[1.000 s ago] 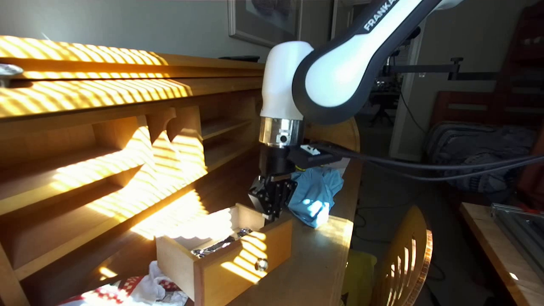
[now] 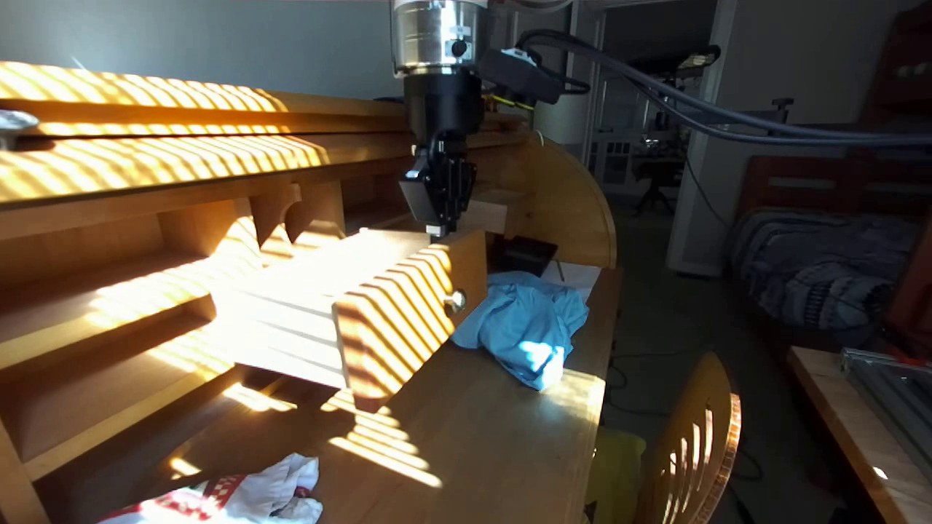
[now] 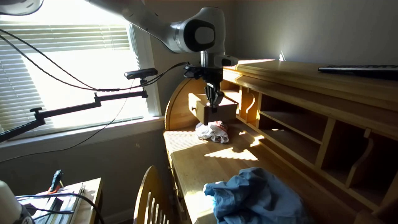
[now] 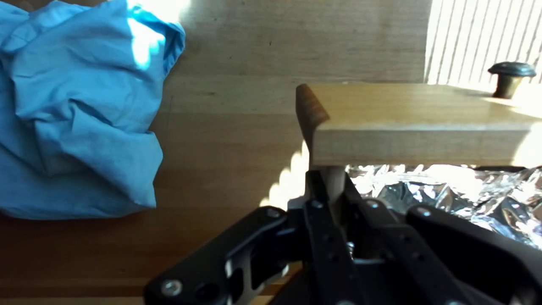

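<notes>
A small wooden drawer (image 2: 393, 327) with a round knob hangs above the desktop, clear of it. My gripper (image 2: 438, 234) is shut on the drawer's side wall, just behind the front panel. In the second exterior view the gripper (image 3: 213, 109) points straight down over the near side of the drawer (image 3: 222, 113). Crumpled silver foil (image 4: 457, 195) lies inside the drawer, seen in the wrist view, where the knob (image 4: 509, 76) sticks out from the front panel. Both fingers (image 4: 317, 195) straddle the thin side wall.
A blue cloth (image 2: 526, 323) lies crumpled on the desk (image 2: 489, 437). A red and white cloth (image 2: 236, 496) is at the near left. Open cubbies (image 3: 291, 125) line the desk's back. A chair (image 2: 699, 437) stands at the front edge.
The drawer has risen from low over the desk to well above it, carried up by my gripper and shifted slightly toward the cubbies. The blue cloth has stayed put.
</notes>
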